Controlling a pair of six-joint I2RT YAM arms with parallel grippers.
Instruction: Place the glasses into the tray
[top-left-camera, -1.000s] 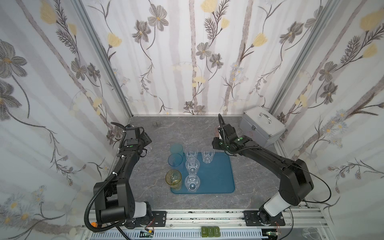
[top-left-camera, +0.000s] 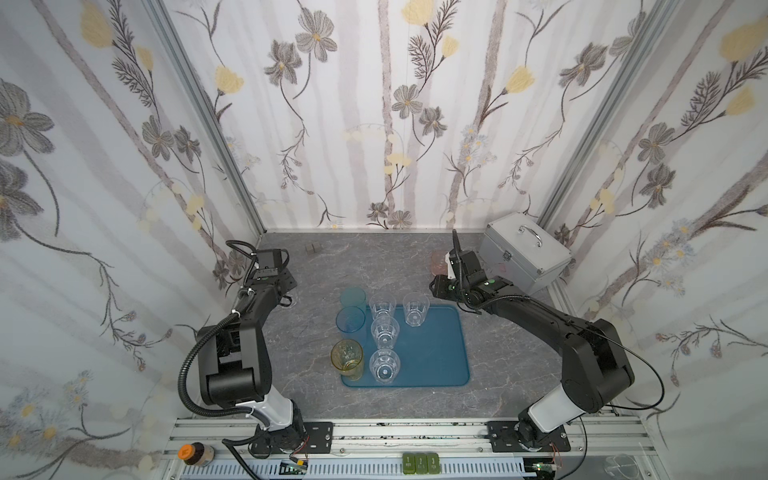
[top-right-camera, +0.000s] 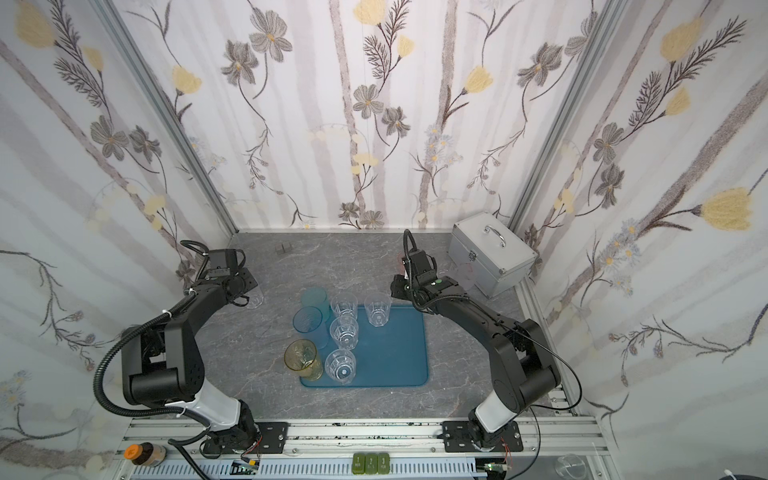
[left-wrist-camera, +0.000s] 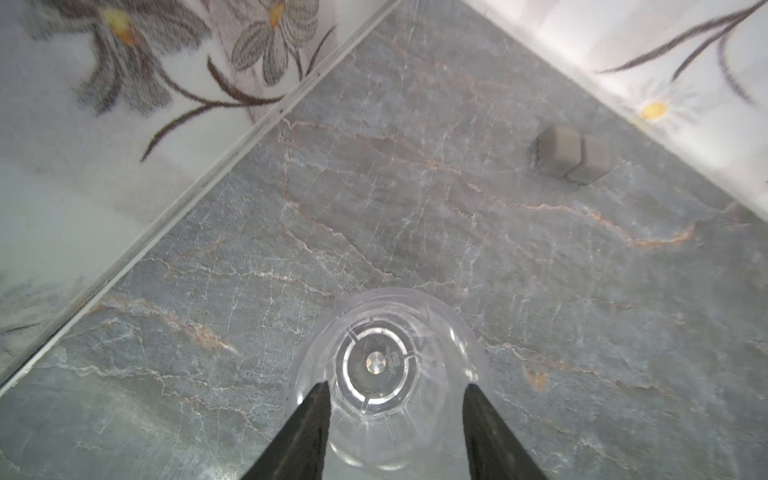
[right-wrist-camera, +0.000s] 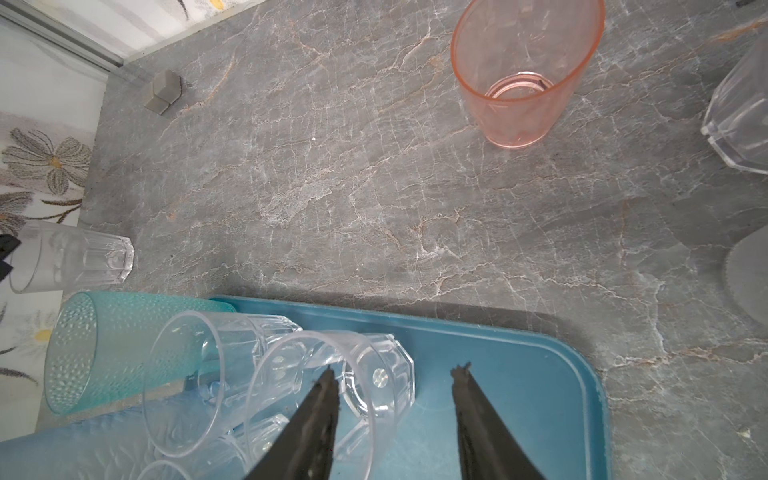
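In the left wrist view a clear glass (left-wrist-camera: 376, 352) stands on the table, seen from above. My left gripper is open over it, a finger toward each side of its rim; contact cannot be told. My right gripper hangs open past the back edge of the blue tray (top-left-camera: 436, 352), holding nothing. Several clear glasses (top-left-camera: 385, 329) stand on the tray, with a teal glass (top-left-camera: 353, 296), a blue glass (top-left-camera: 349, 319) and a yellow glass (top-left-camera: 347, 357) along its left side. A pink glass (right-wrist-camera: 520, 96) is on the table beyond the right gripper.
More clear glassware (right-wrist-camera: 748, 120) shows at the right edge of the right wrist view. A silver case (top-left-camera: 524, 248) stands at the back right. Small grey blocks lie near the back left. The tray's right half is bare.
The left arm has shifted slightly, its elbow coming inward. My right gripper has moved a little to the right, uncovering more of the pink glass. The glasses on the tray stay put.
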